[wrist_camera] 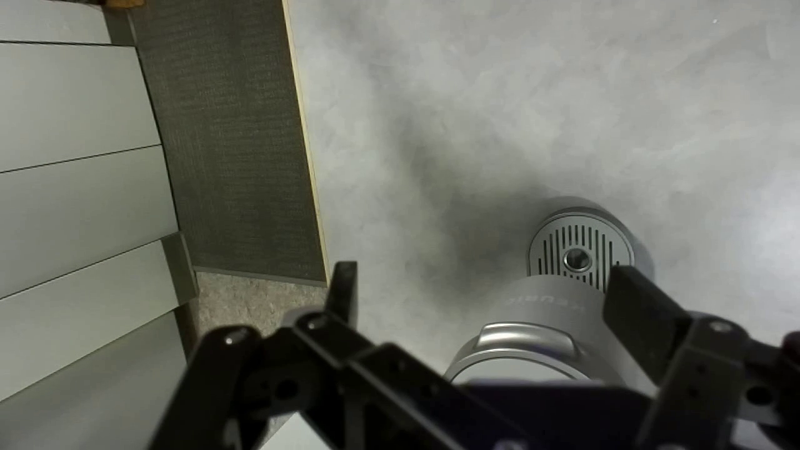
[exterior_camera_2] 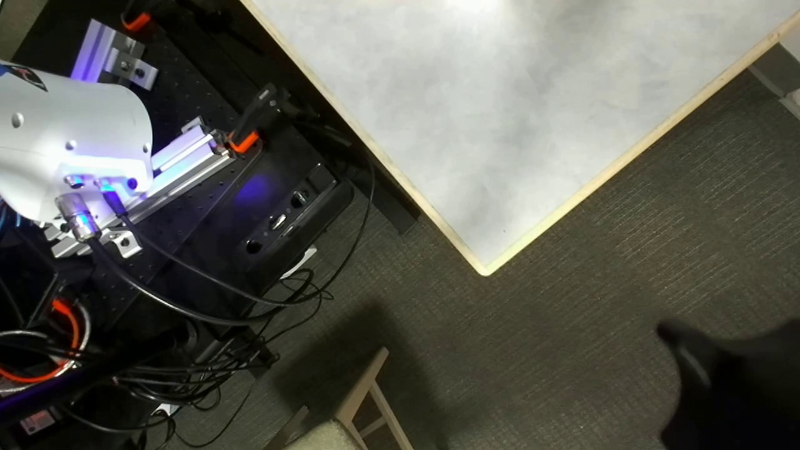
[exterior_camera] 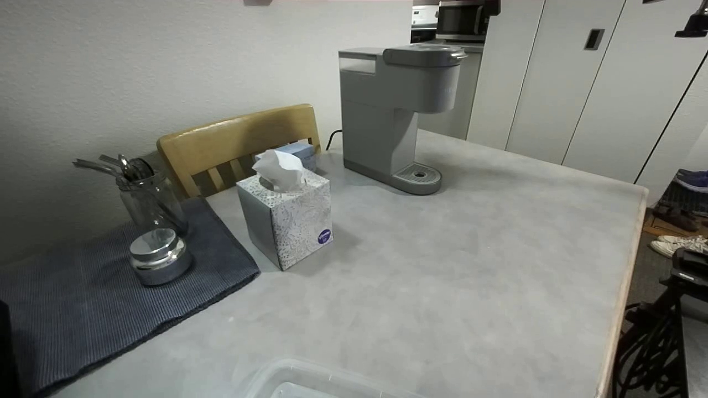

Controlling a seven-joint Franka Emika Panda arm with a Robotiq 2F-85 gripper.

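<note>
My gripper is open in the wrist view, its two dark fingers (wrist_camera: 342, 292) wide apart with nothing between them. It looks down from above the grey coffee maker (exterior_camera: 398, 113). In the wrist view the machine's top, with a silver handle (wrist_camera: 529, 337), appears low between the fingers and is partly covered by the gripper body. Its lid (exterior_camera: 425, 56) looks closed in the first exterior view. The round drip tray (exterior_camera: 419, 173) is empty. Whether any finger touches the machine cannot be told.
A tissue box (exterior_camera: 285, 215) stands left of the coffee maker. Farther left, a jar of utensils (exterior_camera: 151, 199) and a silver-lidded jar (exterior_camera: 159, 255) rest on a blue mat (exterior_camera: 99, 318). A clear container (exterior_camera: 285, 371) sits at the near edge. The table's (exterior_camera: 464, 285) middle and right are bare.
</note>
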